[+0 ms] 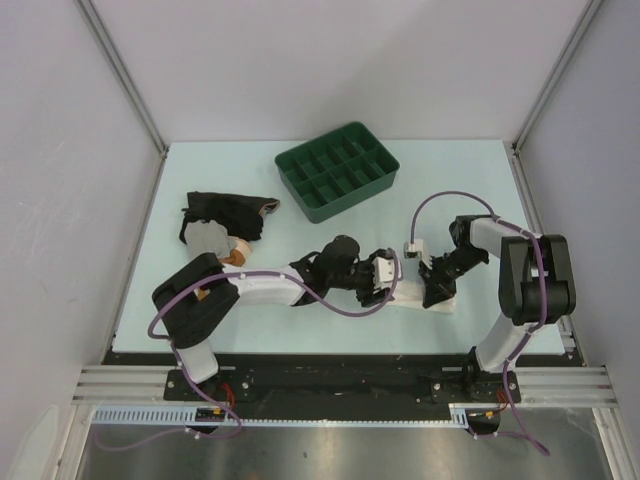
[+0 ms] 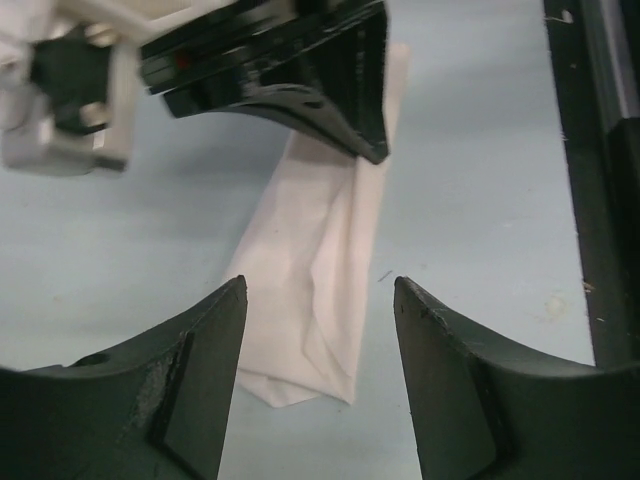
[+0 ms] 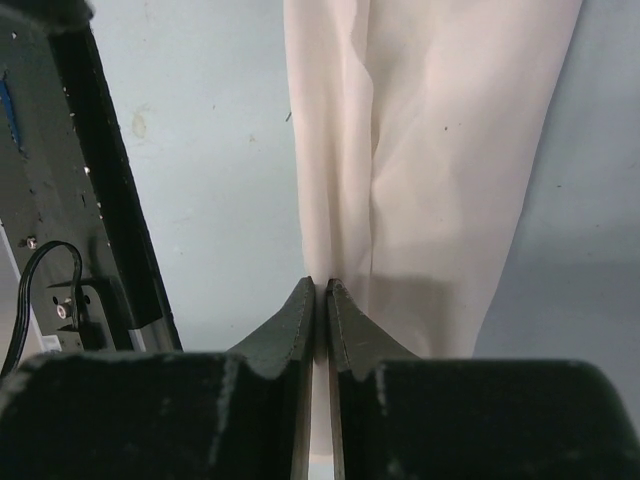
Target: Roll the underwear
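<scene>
The pale pink underwear (image 2: 290, 270) lies flattened lengthwise along the table's front, a narrow folded strip along one long side. My left gripper stands open over one end of it, its fingers apart with the cloth visible between and beyond them. My right gripper is shut on the folded edge of the underwear toward the other end, seen from above in the right wrist view. In the top view (image 1: 440, 303) the cloth is partly hidden beneath both arms.
A green divided box (image 1: 336, 170) stands at the back centre. A pile of dark and grey clothing (image 1: 220, 215) lies at the left. The table's dark front edge runs close along the underwear. The back right is clear.
</scene>
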